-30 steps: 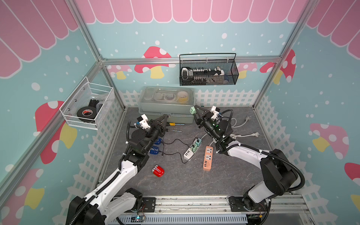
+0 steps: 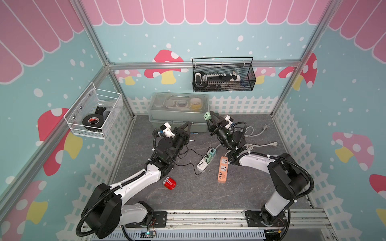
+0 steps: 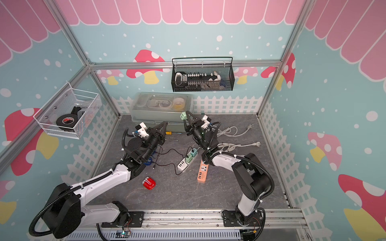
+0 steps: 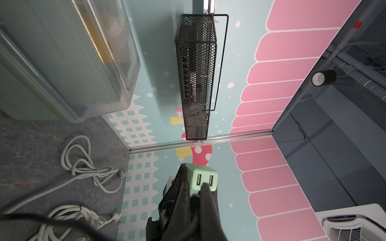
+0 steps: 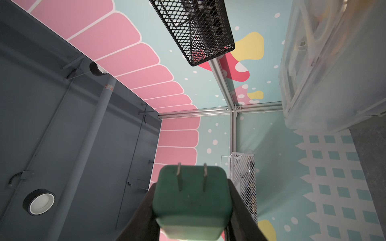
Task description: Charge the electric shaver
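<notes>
My right gripper [image 2: 209,118] is shut on a mint-green charger [image 2: 207,116], raised above the table's middle; two slots show on it [image 4: 203,176] in the left wrist view. My left gripper [image 2: 186,125] is shut, nothing seen between its fingers, left of the charger before the clear storage box. A red shaver-like object [image 2: 169,183] lies at the front left. A white power strip [image 2: 202,165] with green and teal plugs and black cables lies in the middle, beside an orange power strip [image 2: 223,172].
The clear storage box [image 2: 172,108] stands at the back, screwdrivers in front. A black basket [image 2: 223,86] and white basket [image 2: 84,130] hang on the walls. White coiled cables [image 3: 237,145] lie right. The front middle table is clear.
My left arm has moved right, toward the right gripper. The right gripper with the green charger has shifted slightly, its arm's lower joints swinging a little left.
</notes>
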